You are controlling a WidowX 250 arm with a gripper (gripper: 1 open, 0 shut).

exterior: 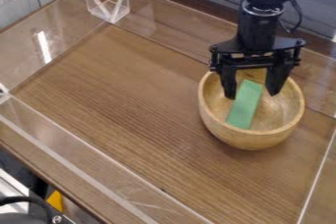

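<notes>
A tan bowl (254,133) sits on the wooden table at the right, with a green rectangular item (242,108) lying inside it. The black gripper (251,65) is open above the bowl, its two fingers spread over the left and right parts of the rim, the green item between and below them.
A clear wire-like holder (109,7) stands at the back left. The wooden table (105,110) is bare across the left and front. A wall runs along the back, and a small yellow object (53,201) shows at the lower left edge.
</notes>
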